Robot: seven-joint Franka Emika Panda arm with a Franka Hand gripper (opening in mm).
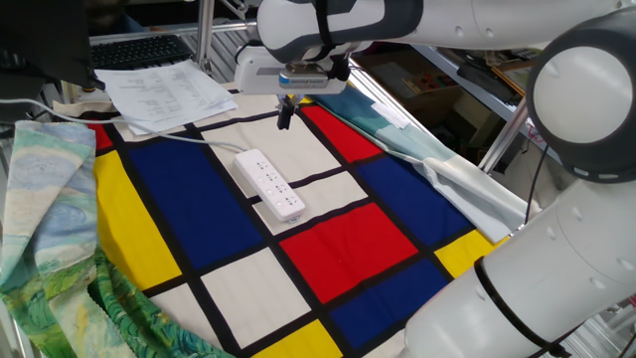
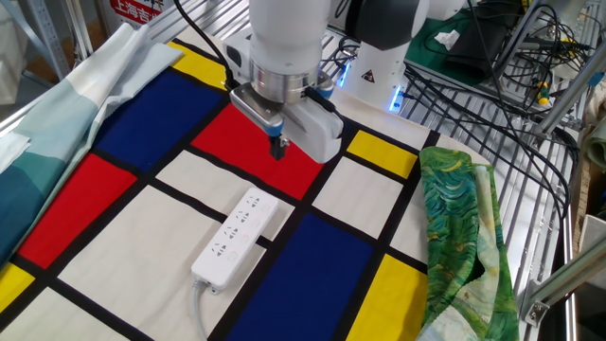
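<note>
A white power strip [image 1: 268, 186] lies flat on the cloth with its sockets facing up. In the second exterior view the strip [image 2: 235, 239] slants across white and black parts of the pattern, its cable leaving the near end. My gripper [image 1: 285, 114] hangs above the cloth, apart from the strip. Its dark fingers [image 2: 278, 147] are together in the middle of the hand, so it looks shut, and nothing shows between them.
The colour-block cloth [image 1: 204, 199] covers the table. Printed papers [image 1: 164, 96] lie at its far left. Bunched fabric [image 1: 50, 219] lines the left edge, and a pale teal cloth [image 1: 437, 169] the right. A white cable [image 1: 179, 137] runs to the strip.
</note>
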